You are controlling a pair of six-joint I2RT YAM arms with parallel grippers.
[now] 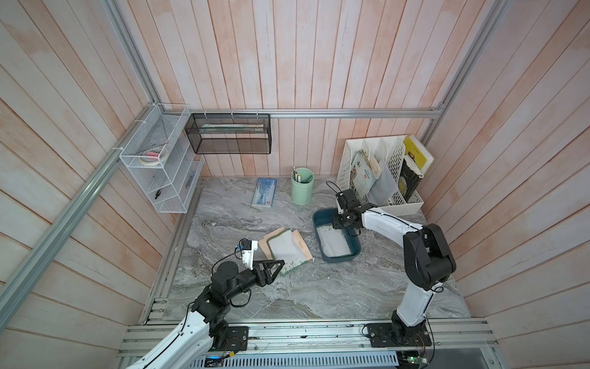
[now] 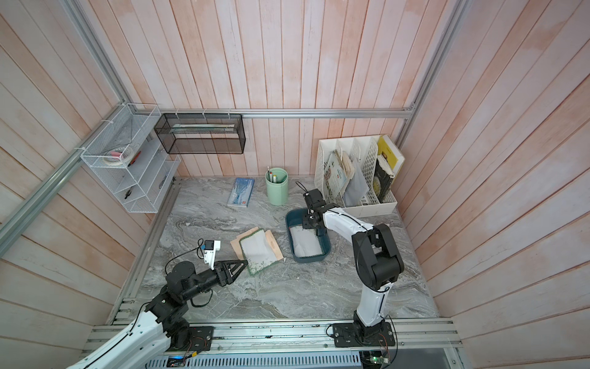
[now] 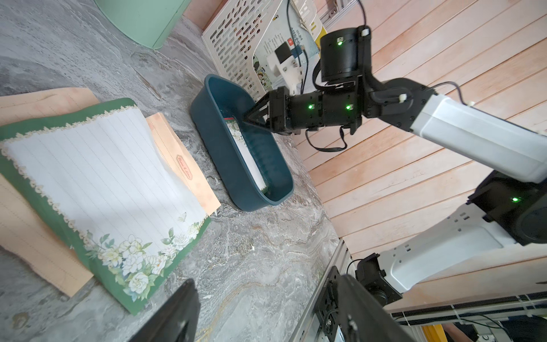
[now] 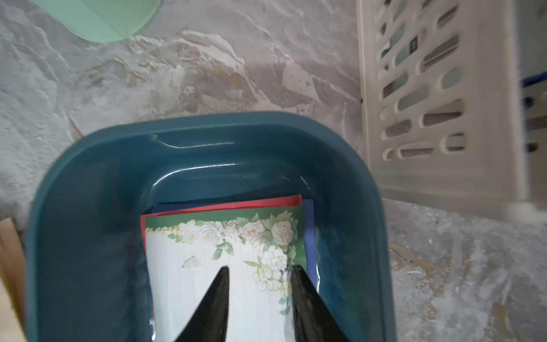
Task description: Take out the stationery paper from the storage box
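Note:
The teal storage box holds floral stationery paper, with red and blue sheets beneath it, seen in the right wrist view. My right gripper stands open over the paper inside the box, nothing between its fingertips. Left of the box, green-bordered lined paper and tan sheets lie on the table. My left gripper is open at the front left, just short of those loose sheets, empty.
A white file organizer stands behind the box on the right. A mint pen cup and a blue-covered item are at the back. The table's front is clear.

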